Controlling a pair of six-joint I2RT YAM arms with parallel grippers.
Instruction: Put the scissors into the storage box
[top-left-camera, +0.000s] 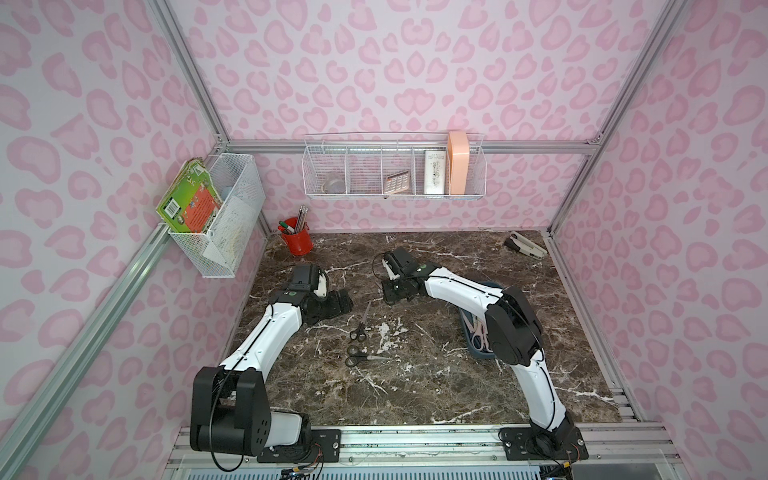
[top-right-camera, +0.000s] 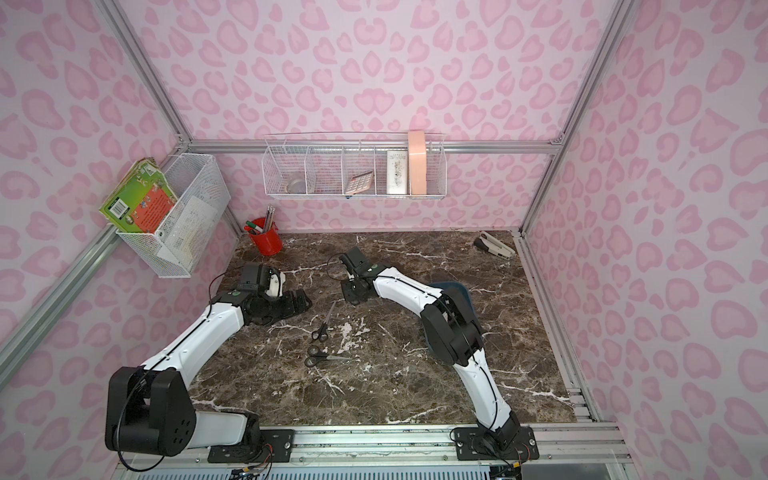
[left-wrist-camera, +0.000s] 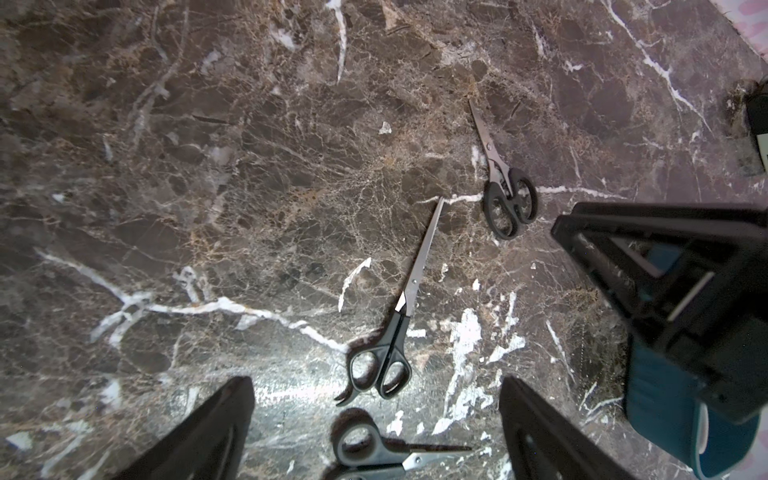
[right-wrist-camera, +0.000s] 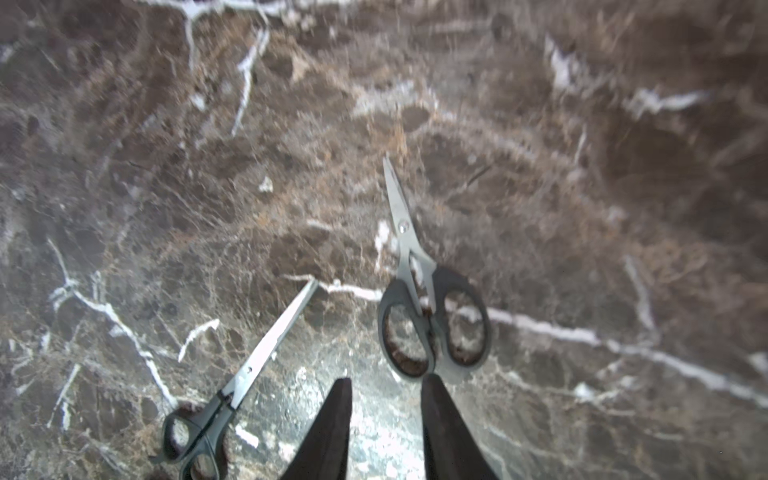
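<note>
Three pairs of black-handled scissors lie on the marble table: a small pair (right-wrist-camera: 404, 328) just beyond my right gripper, a long pair (left-wrist-camera: 388, 356) in the middle, and a nearer pair (top-left-camera: 357, 358). My right gripper's fingers are part open above the table, nothing between them. My left gripper hangs open to the left, over two pairs of scissors. A blue storage box (left-wrist-camera: 656, 392) stands at the right, partly under my right arm, with scissors inside in the top left view.
A red pen cup (top-left-camera: 297, 240) stands at the back left, a stapler (top-left-camera: 524, 244) at the back right. Wire baskets (top-left-camera: 360, 172) hang on the back and left walls. The table's front and back middle are clear.
</note>
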